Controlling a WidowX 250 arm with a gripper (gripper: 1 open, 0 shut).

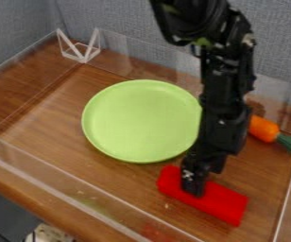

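The black gripper (196, 172) hangs from the dark arm at the upper middle, its tip at the upper left part of a red block (219, 204) lying at the lower right of the wooden table. I cannot tell whether the fingers are open or shut. A green plate (141, 120) lies left of the gripper. An orange carrot (265, 129) with a green end lies behind the arm at the right.
Clear low walls (281, 95) edge the table (47, 123), with a white wire frame (84, 47) at the back left. The left part of the table is otherwise free.
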